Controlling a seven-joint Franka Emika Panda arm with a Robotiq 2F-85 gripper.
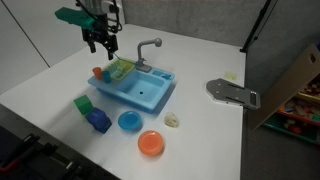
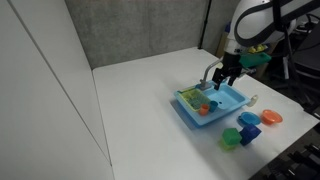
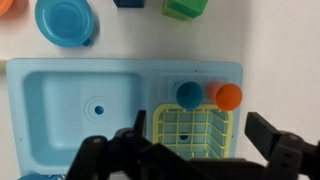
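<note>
My gripper (image 1: 102,50) hangs open above the table, near the rack end of the light blue toy sink (image 1: 150,94). Nothing shows between its widely parted fingers. Below it, a yellow-green dish rack (image 3: 188,130) fills one side of the sink. An orange cup (image 3: 228,96) and a dark blue cup (image 3: 190,95) stand side by side at the rack's edge. The sink's basin (image 3: 97,105) looks empty apart from its drain. Part of the rack's far edge is hidden behind my gripper in the wrist view.
A blue bowl (image 1: 130,121), an orange plate (image 1: 151,143), a green object (image 1: 83,104) and a dark blue object (image 1: 99,121) lie in front of the sink. The grey faucet (image 1: 148,45) rises behind it. A metal tray (image 1: 233,94) lies right; the table's left side is clear.
</note>
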